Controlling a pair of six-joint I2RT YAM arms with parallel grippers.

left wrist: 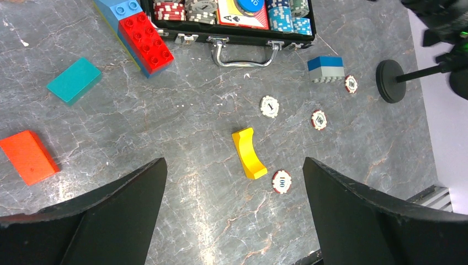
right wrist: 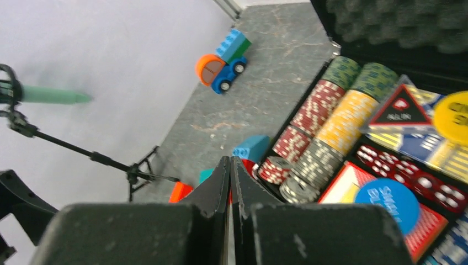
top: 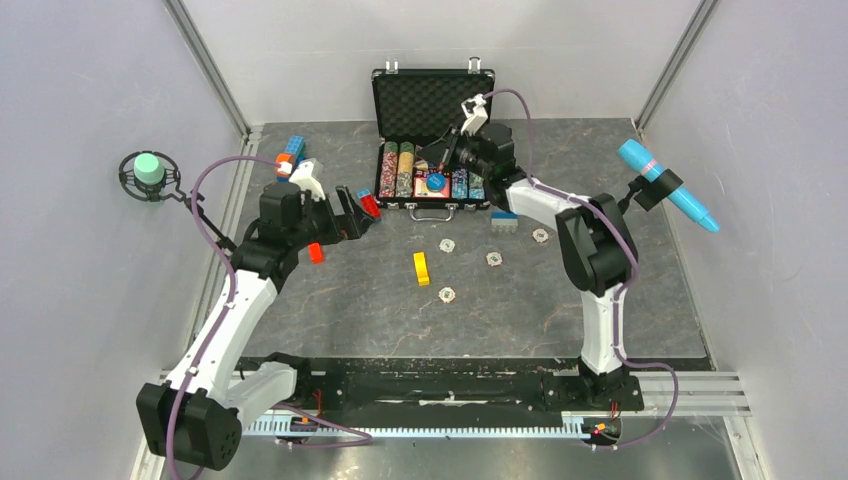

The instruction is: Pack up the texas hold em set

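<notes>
The black poker case stands with its lid up at the back of the table. Inside are rows of chips, a card deck and the blue round button; a yellow button lies behind, beside a triangular "all in" marker. My right gripper is over the case, shut, with no object showing between its fingers. Several loose chips lie on the table in front of the case. My left gripper stands open and empty above the table's left side, left of a yellow block.
Red-and-blue bricks touch or nearly touch the case's left front corner. A teal block, an orange block and a toy vehicle are on the left. A blue-grey brick sits front right. The table's front is otherwise bare.
</notes>
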